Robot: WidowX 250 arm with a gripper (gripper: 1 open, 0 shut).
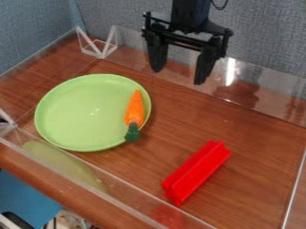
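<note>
My gripper (181, 60) hangs open over the back middle of the wooden board, its two black fingers wide apart with nothing between them. Below and left of it is a green plate (70, 114) with a toy carrot (135, 113) lying on its right side, orange with a green top. A red block (196, 172) lies at the front right of the board.
Clear walls (263, 97) edge the board. A clear corner piece (98, 46) stands at the back left. A pale yellow-green object (60, 165) lies by the front left wall. The board's middle and right are mostly clear.
</note>
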